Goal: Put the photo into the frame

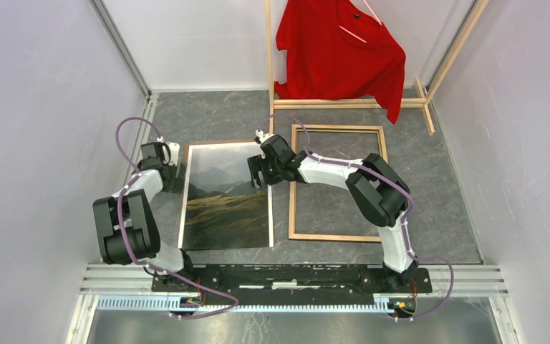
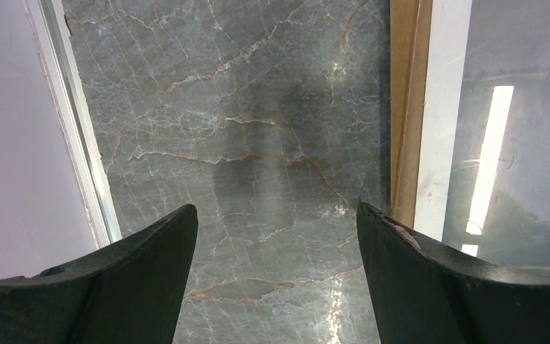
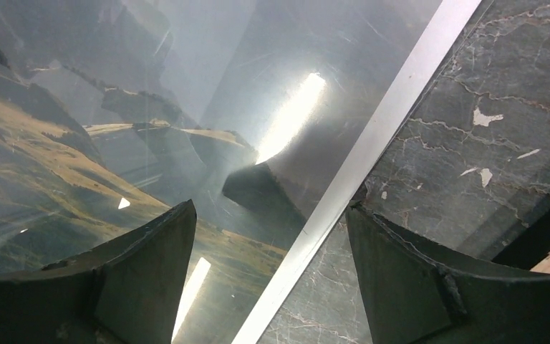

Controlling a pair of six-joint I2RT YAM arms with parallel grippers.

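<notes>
The photo (image 1: 225, 204), a landscape with white borders and a glossy face, lies flat on the left of the table, with a brown backing edge (image 2: 408, 115) showing along its left side. An empty wooden frame (image 1: 336, 237) lies to its right. My left gripper (image 1: 180, 178) is open at the photo's left edge; in the left wrist view, bare table shows between its fingers. Above the photo's right white border (image 3: 372, 143), my right gripper (image 1: 260, 183) is open, one finger (image 3: 143, 265) over the picture and the other over the table side. Neither holds anything.
A wooden rack (image 1: 344, 104) with a red shirt (image 1: 344, 54) on it stands at the back. Part of the wooden frame is hidden under my right arm (image 1: 329, 170). Grey walls (image 1: 50, 107) close off both sides; a narrow strip of table lies between photo and frame.
</notes>
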